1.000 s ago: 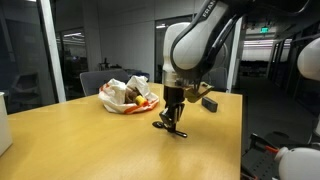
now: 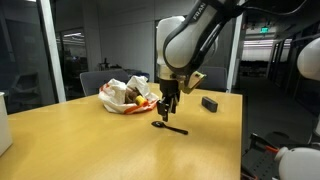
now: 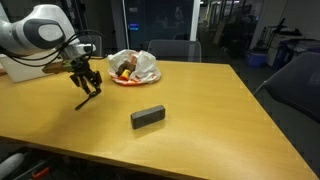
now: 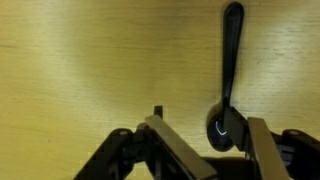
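A black spoon (image 2: 172, 128) lies on the wooden table, its round bowl toward the left in exterior view 1. My gripper (image 2: 169, 111) hangs just above it, apart from the table. In exterior view 2 the spoon (image 3: 89, 100) lies below the gripper (image 3: 88, 84). The wrist view shows the spoon (image 4: 231, 55) running upward from its bowl, which sits nearer the right finger and is partly covered by it. The fingers stand apart, and nothing is held between them.
A white and red bag (image 3: 142, 67) with yellow and red items stands farther back on the table. A dark grey block (image 3: 148, 117) lies on the near side in exterior view 2. Much of the table (image 2: 70, 135) is bare.
From low at the spoon, my gripper has risen and shifted a little toward the left in exterior view 1. The spoon appears to lie where it was.
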